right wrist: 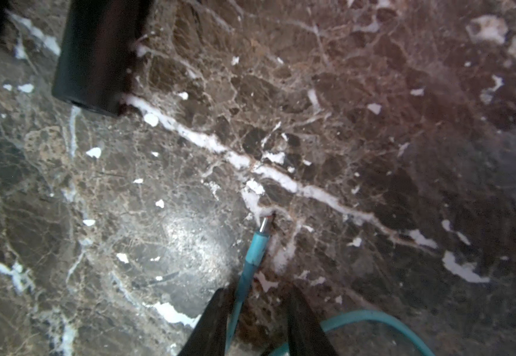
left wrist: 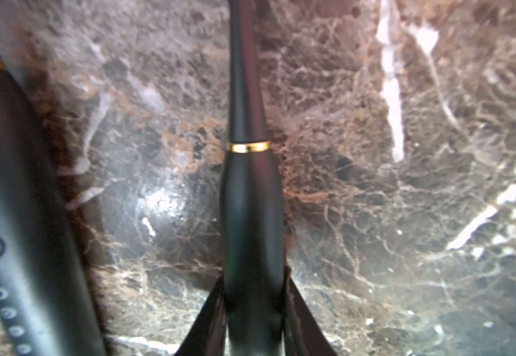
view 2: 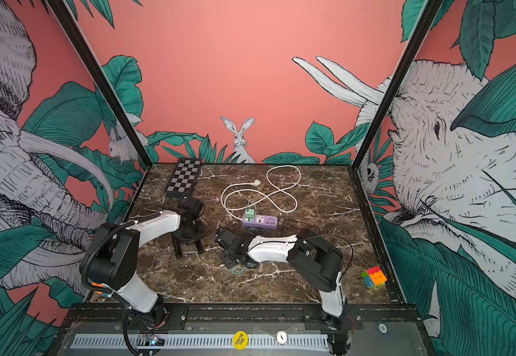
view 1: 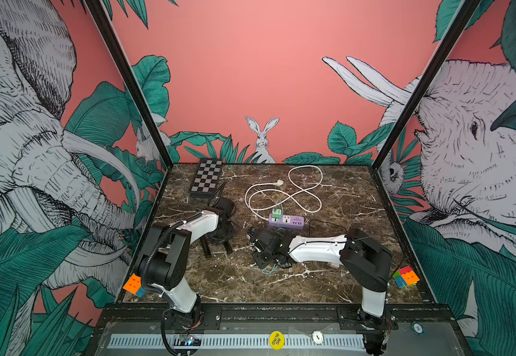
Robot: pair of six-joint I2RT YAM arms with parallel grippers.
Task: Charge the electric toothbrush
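Note:
A black toothbrush (left wrist: 252, 207) with a gold ring is between the fingers of my left gripper, which is shut on it. A second, wider black handle (left wrist: 32, 207) with buttons lies to its left. In the right wrist view, my right gripper is part open around a thin teal cable (right wrist: 252, 255) with a metal tip; whether it touches it I cannot tell. A black cylinder (right wrist: 97, 53) lies at the upper left of that view.
A purple power strip (view 1: 293, 222) with a green adapter (view 1: 276, 214) and white cord is behind my right gripper. A checkered board (view 1: 207, 175) lies at the back left, coloured cubes (view 1: 407, 277) at the sides. The back right is fairly clear.

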